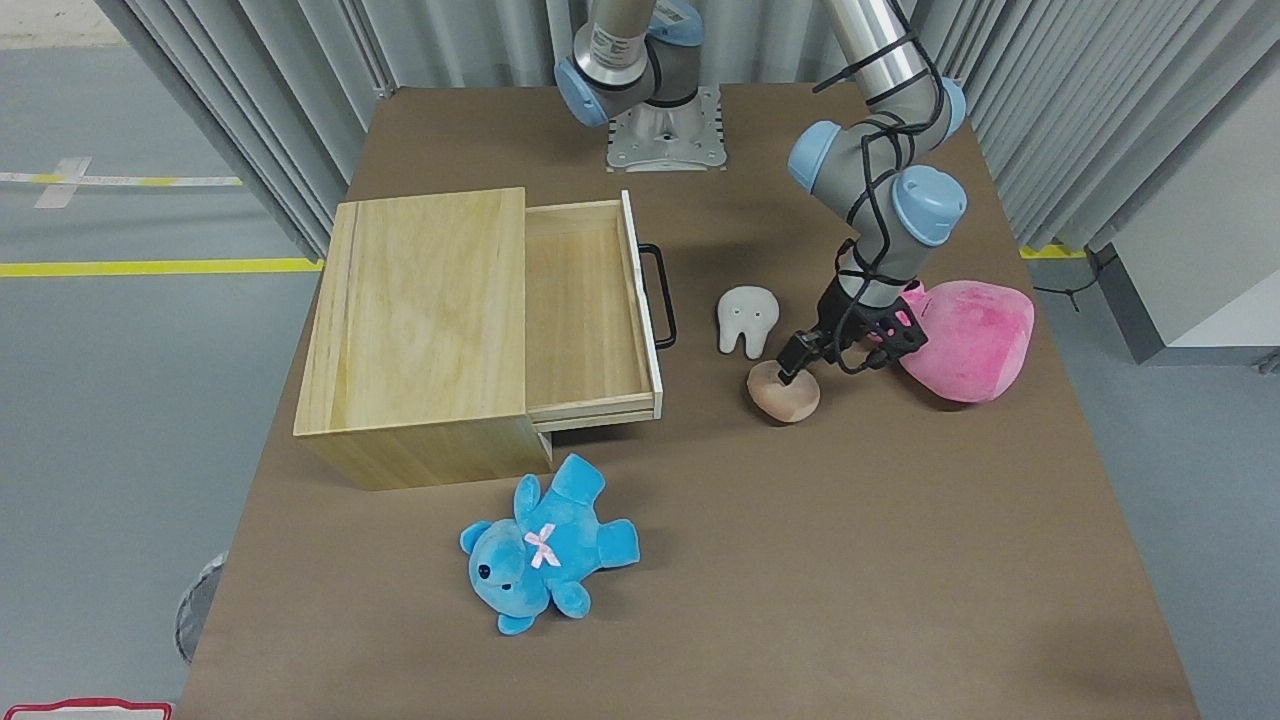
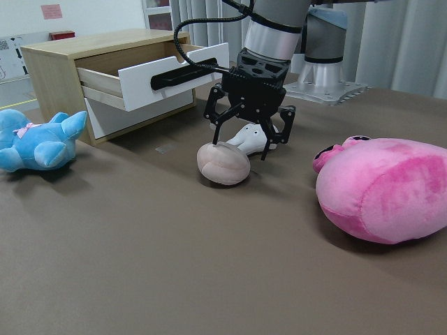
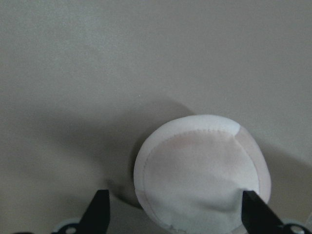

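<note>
A pale pinkish-beige plush lump (image 1: 780,400) rests on the brown table. My gripper (image 2: 240,139) stands open just above it, fingers spread; in the wrist view the lump (image 3: 200,175) fills the space between and beyond the fingertips. A white tooth-shaped plush (image 1: 746,312) lies behind it, and a pink plush (image 1: 967,342) with eye stalks lies to the right, partly behind the arm in the front view.
A wooden cabinet (image 1: 420,312) with an open, empty drawer (image 1: 582,312) stands to the left. A blue teddy bear (image 1: 558,552) lies in front of it. The table's front right is clear.
</note>
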